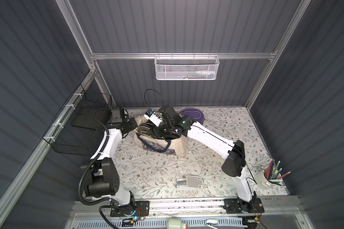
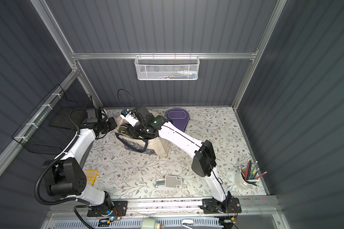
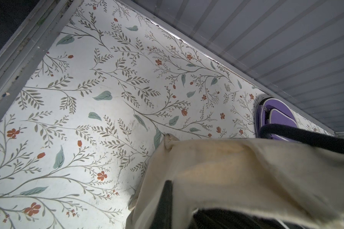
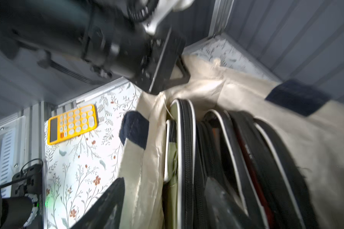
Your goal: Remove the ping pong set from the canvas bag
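Note:
The cream canvas bag (image 1: pixel 177 147) stands at the back middle, open, with navy handles. In the right wrist view several zipped cases (image 4: pixel 185 160) with pale piping stand packed inside it, olive and black. My right gripper is over the bag's opening, fingers apart above these cases, nothing clearly held. My left gripper (image 1: pixel 131 124) is at the bag's left rim; in the left wrist view it is mostly hidden by canvas, and its fingers cannot be made out.
A purple paddle-shaped case (image 2: pixel 175 116) lies behind the bag. A pen cup (image 1: pixel 265 179) is at the front right, a grey object (image 1: pixel 194 182) at the front middle, a yellow calculator (image 4: pixel 70 124) at the front left. A black wire basket (image 1: pixel 80 126) hangs at left.

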